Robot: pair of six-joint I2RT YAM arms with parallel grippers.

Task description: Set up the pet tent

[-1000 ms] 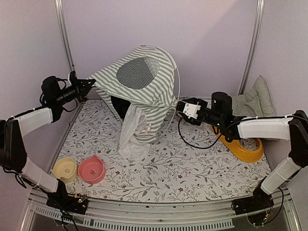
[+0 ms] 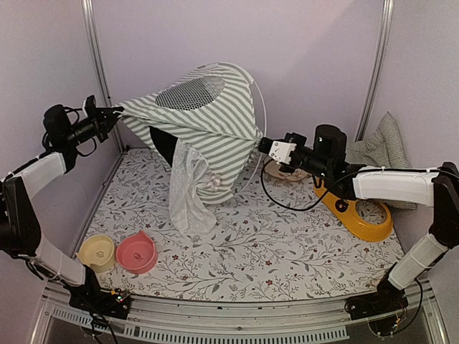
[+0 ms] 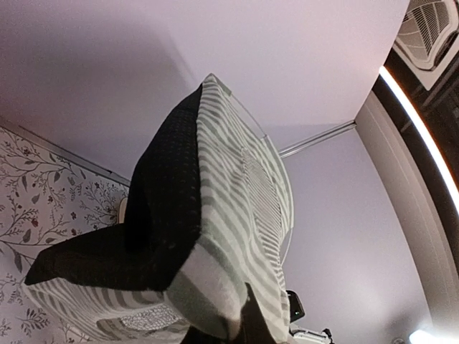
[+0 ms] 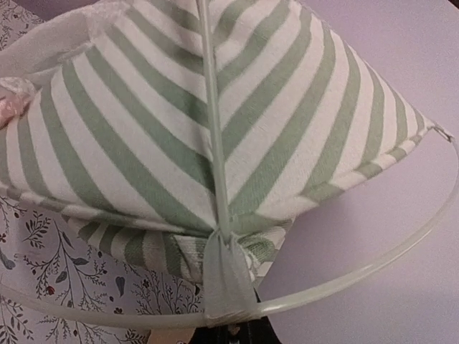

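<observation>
The striped green-and-white tent [image 2: 208, 125] hangs stretched between my grippers, its mesh window [image 2: 190, 93] upward, a sheer white curtain [image 2: 188, 193] drooping to the floor. My left gripper [image 2: 118, 112] is shut on the tent's left fabric corner, which fills the left wrist view beside a dark opening [image 3: 158, 201]. My right gripper [image 2: 262, 143] is shut on the tent's right side; in the right wrist view a white sleeve [image 4: 226, 279] sits at the fingers where a pale pole [image 4: 215, 129] meets a curved pole [image 4: 344, 279].
A yellow bowl [image 2: 97, 253] and pink bowl [image 2: 135, 251] sit at front left. At right lie an orange plastic ring [image 2: 369, 229] and a grey cushion [image 2: 387, 154]. The front middle floor is clear.
My left gripper has moved left and up, pulling the tent's corner with it and stretching it flatter. The right gripper has shifted slightly and risen with the tent's right side.
</observation>
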